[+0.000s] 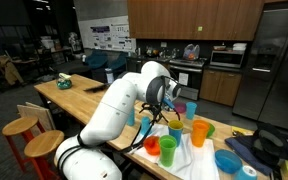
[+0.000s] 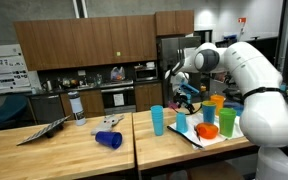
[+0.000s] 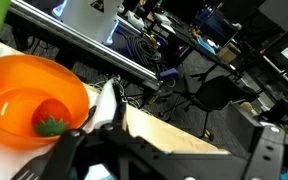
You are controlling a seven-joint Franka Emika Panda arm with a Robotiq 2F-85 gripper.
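My gripper stands open, with nothing seen between its dark fingers. In the wrist view, an orange bowl [image 3: 66, 80] lies to the left, apart from the fingers. It holds a round red piece [image 3: 50, 118] with a green top. From the first exterior view, the gripper [image 1: 155, 112] hangs above the table, left of the yellow cup [image 1: 175, 128]. Towards the front stand a red-orange bowl [image 1: 151, 145] and a green cup [image 1: 167, 150]. Which bowl the wrist camera sees, I cannot tell for sure.
A white cloth [image 1: 191, 158] lies under several cups and bowls. An orange cup [image 1: 199, 133] and a blue bowl [image 1: 228, 161] stand to the right. A blue cup [image 2: 158, 120] and a toppled blue container [image 2: 109, 139] stand on the wooden table [image 2: 44, 150], whose left part is largely clear.
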